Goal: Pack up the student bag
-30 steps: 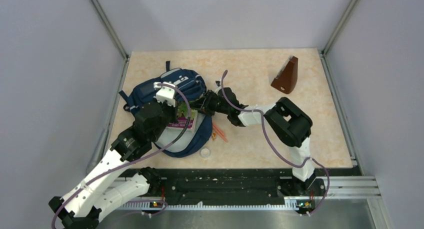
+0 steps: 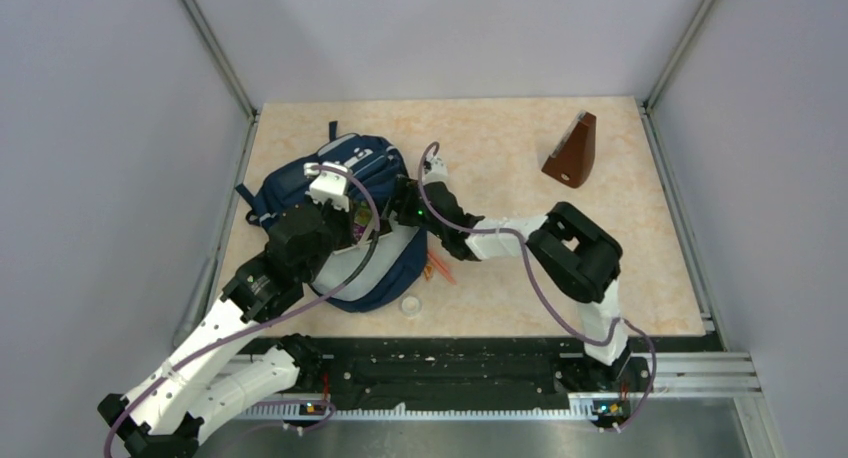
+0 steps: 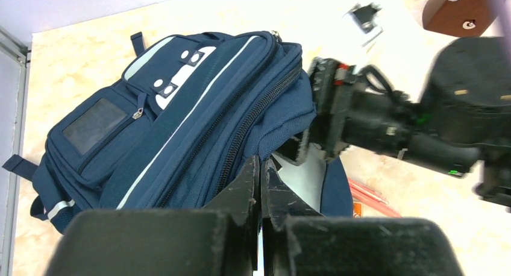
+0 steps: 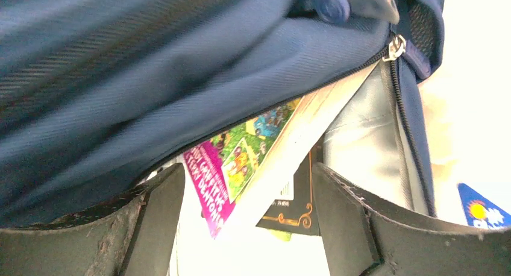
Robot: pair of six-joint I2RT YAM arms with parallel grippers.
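The navy student bag (image 2: pixel 368 168) lies at the left of the table. In the left wrist view my left gripper is shut on the edge of its navy fabric (image 3: pixel 277 119), keeping the flap raised. The right wrist view looks into the mouth of the bag, where a book with a green and pink cover (image 4: pixel 241 167) sits beneath the flap. Its page edge runs aslant between the spread fingers of my right gripper, with gaps on either side. A dark book (image 4: pixel 304 207) shows behind it. The book's far end is hidden under fabric.
Red pencils (image 3: pixel 376 200) and a small orange item (image 3: pixel 357 209) lie just right of the bag. A white round item (image 2: pixel 411 305) is near the front edge. A brown metronome (image 2: pixel 573 153) stands far right; the table's middle is clear.
My right gripper went toward the bag. The book now sits inside; the left gripper keeps its grip.
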